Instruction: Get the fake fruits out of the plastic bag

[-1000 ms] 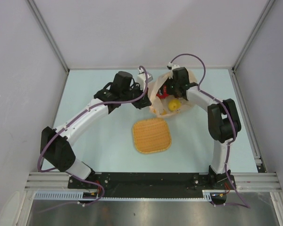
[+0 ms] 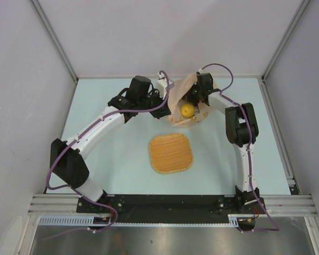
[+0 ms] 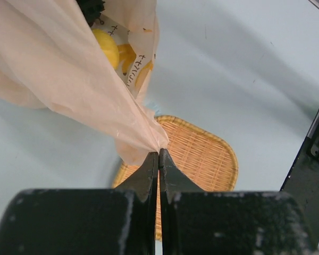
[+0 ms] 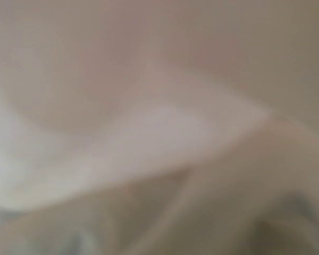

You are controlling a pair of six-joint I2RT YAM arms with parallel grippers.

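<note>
The plastic bag point(image 2: 178, 91), pale and peach-tinted, lies at the back of the table with its mouth facing the front. My left gripper is shut on the bag's edge, pulling that side taut. A yellow fake fruit point(image 2: 187, 110) rests near the bag's mouth; in the left wrist view the yellow fruit point(image 3: 107, 49) shows just past the bag's wall. My right gripper point(image 2: 192, 98) reaches into the bag beside the yellow fruit, shut, with no fruit seen between its fingers. The bag's film blurs the whole right wrist view. The inner part of the bag is hidden.
In front of the bag lies an empty woven tray point(image 2: 171, 153). Bare table surrounds it on the left, right and front. A back wall point(image 2: 170, 37) rises close behind the bag.
My right gripper has shifted within the bag. The yellow fruit has moved left, and the red fruit seen about a second ago is now out of sight. The left gripper stays on the bag's edge.
</note>
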